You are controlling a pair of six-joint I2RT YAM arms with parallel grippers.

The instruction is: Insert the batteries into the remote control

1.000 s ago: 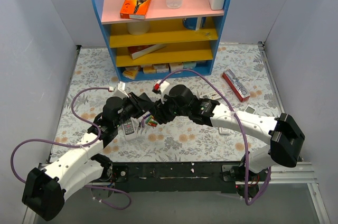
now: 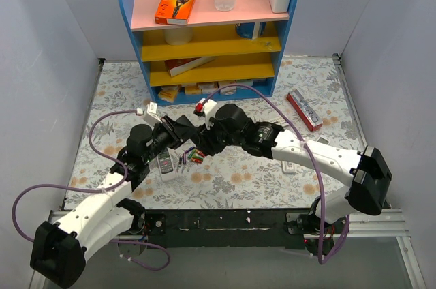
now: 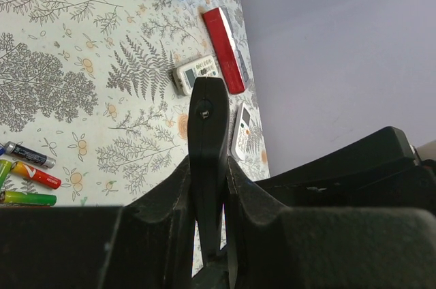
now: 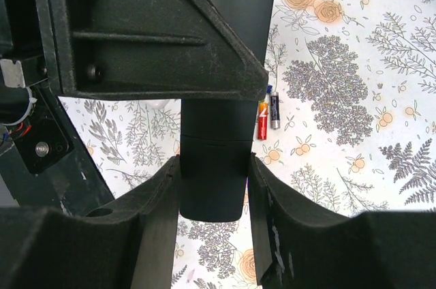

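Note:
A black remote control (image 4: 216, 122) is held in the air between my two grippers. My left gripper is shut on it; the left wrist view shows the remote edge-on, as a narrow upright strip. From the other side my right gripper is shut on the lower end, where a thin seam crosses the remote's dark face. The left gripper's finger (image 4: 157, 64) lies across its upper part. Loose batteries, among them a dark one (image 3: 29, 155), a red one (image 3: 37, 175) and a green one (image 3: 28, 198), lie on the table below.
A grey remote (image 2: 166, 165) lies by the batteries. Two pale devices (image 3: 197, 73) (image 3: 242, 132) and a red box (image 2: 304, 110) are on the right. The blue shelf (image 2: 145, 71) stands at the back. Front-centre table is clear.
Both arms are almost still. My grippers and the remote between them have shifted slightly toward the left and back in the top view. Both grippers keep their hold.

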